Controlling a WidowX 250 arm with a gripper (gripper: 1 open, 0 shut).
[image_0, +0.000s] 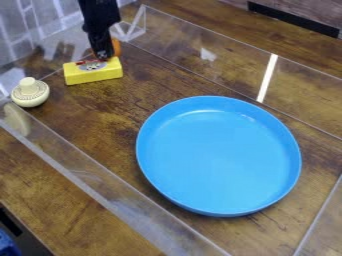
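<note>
The dark gripper (99, 52) hangs at the top left, its fingertips low over a yellow block (102, 74) with a red and white top. It looks shut, though the gap between the fingers is hard to make out. A small orange object (115, 46) is partly hidden behind the gripper. A cream ribbed round object (30, 92) sits to the left of the yellow block.
A large blue plate (218, 155) fills the centre right of the wooden table. Clear plastic sheets or walls run along the left and top edges. The table below the yellow block is clear.
</note>
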